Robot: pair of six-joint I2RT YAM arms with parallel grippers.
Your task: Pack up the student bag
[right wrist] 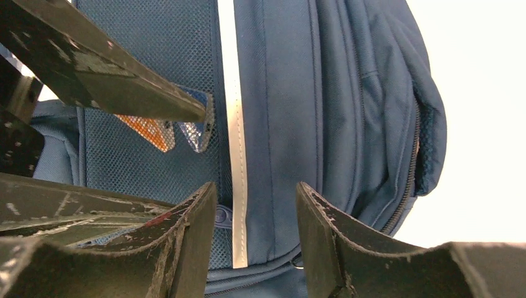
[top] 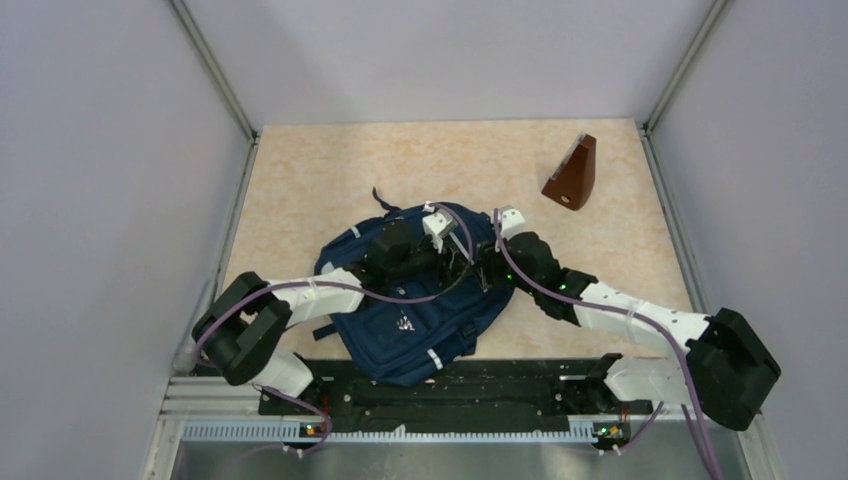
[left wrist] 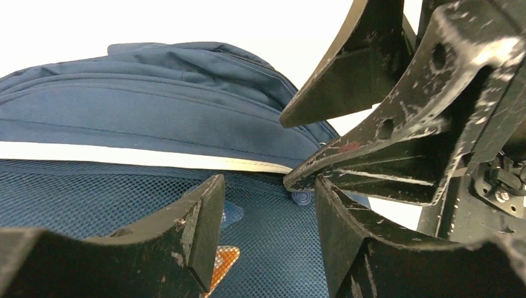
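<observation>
A navy backpack [top: 400, 340] lies flat mid-table. My left gripper [top: 450, 262] and right gripper [top: 488, 268] are close together over its upper right part. In the left wrist view, my left gripper is part open above the mesh front [left wrist: 99, 198], near a white strip [left wrist: 124, 153]; no object shows clearly between its fingertips, and the other gripper crosses at upper right. In the right wrist view, my right gripper stands open over the white strip [right wrist: 236, 143] beside the zipper [right wrist: 406, 186]; the left gripper's fingers reach in from the left.
A brown wedge-shaped object [top: 572, 175] stands at the back right. The table [top: 330, 160] is otherwise clear behind the bag and to its right. Walls close in at both sides.
</observation>
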